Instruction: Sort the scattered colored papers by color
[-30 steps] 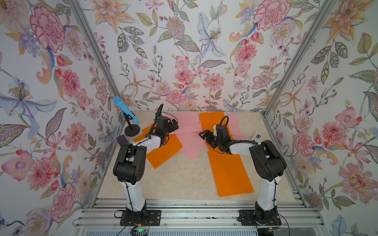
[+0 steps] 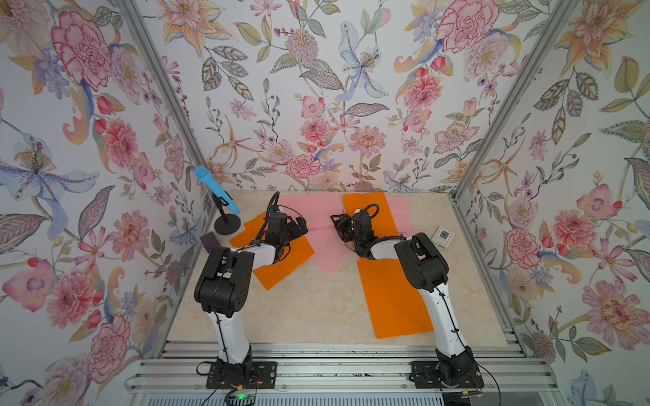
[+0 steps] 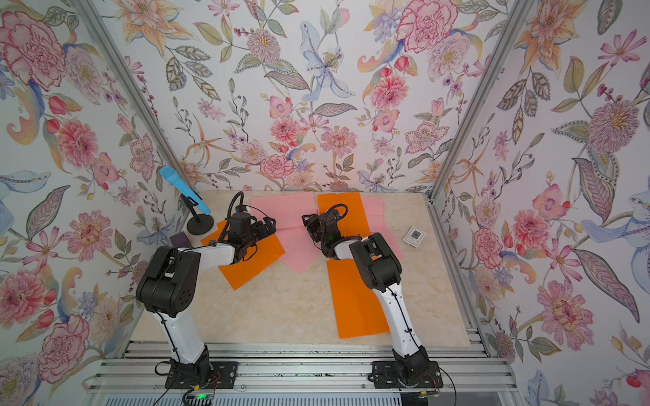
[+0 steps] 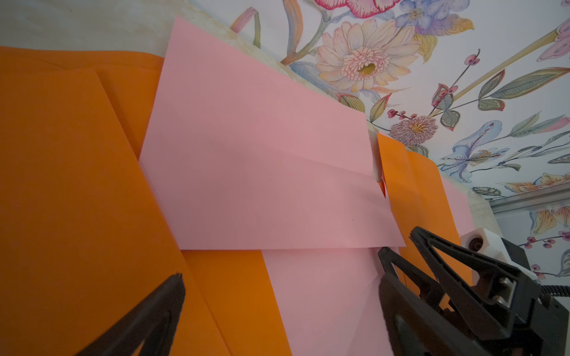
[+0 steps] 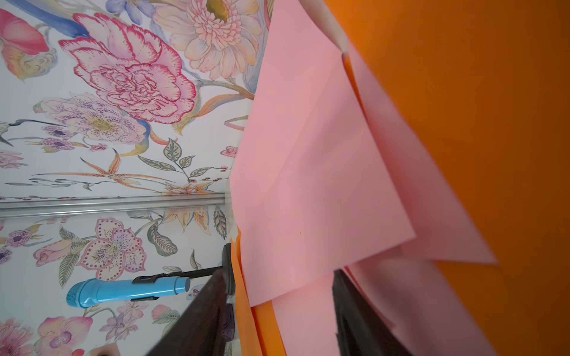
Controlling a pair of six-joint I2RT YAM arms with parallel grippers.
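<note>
Overlapping pink paper (image 4: 267,201) and orange paper (image 4: 77,195) cover the back middle and left of the table, with more orange paper (image 2: 396,301) at the front right. My left gripper (image 2: 295,227) hovers open over the pink and orange sheets at centre left. My right gripper (image 2: 338,222) is low at the middle, beside the edge of the pink sheets, its fingers part open and nothing visibly between them. In the right wrist view a pink flap lies over other sheets just beyond the fingertips.
A blue microphone (image 2: 210,181) on a black stand and a dark block (image 2: 209,242) are at the left. A small white card (image 2: 443,236) lies at the right. The front centre and left of the table are bare.
My right gripper has moved left and toward the back, onto the middle pink sheets. My left gripper has come slightly toward the front. The papers look nearly unchanged.
</note>
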